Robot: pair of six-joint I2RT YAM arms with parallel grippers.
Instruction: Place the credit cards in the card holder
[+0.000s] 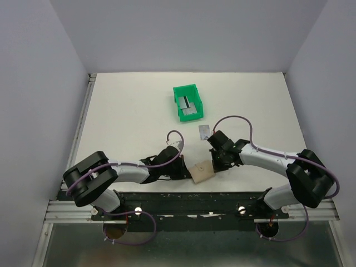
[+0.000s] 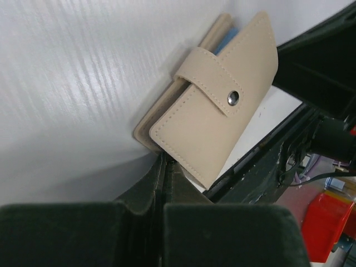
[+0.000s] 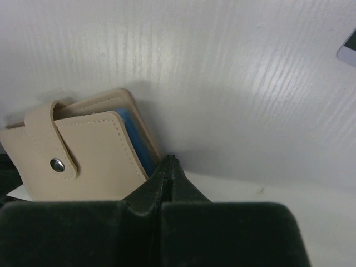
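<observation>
The beige card holder (image 1: 202, 171) lies near the table's front edge, between both arms, its strap and snap visible in the left wrist view (image 2: 206, 128) and blue inside it. My left gripper (image 1: 187, 176) is shut, its fingertips against the holder's left end. My right gripper (image 1: 214, 169) is shut too, its tips at the holder's right end beside the blue insert (image 3: 134, 139). Nothing shows held between either gripper's fingers. A light card (image 1: 204, 132) lies above the holder on the table.
A green tray (image 1: 196, 115) with cards inside stands at the back middle. The white table (image 1: 128, 105) is clear on both sides of it.
</observation>
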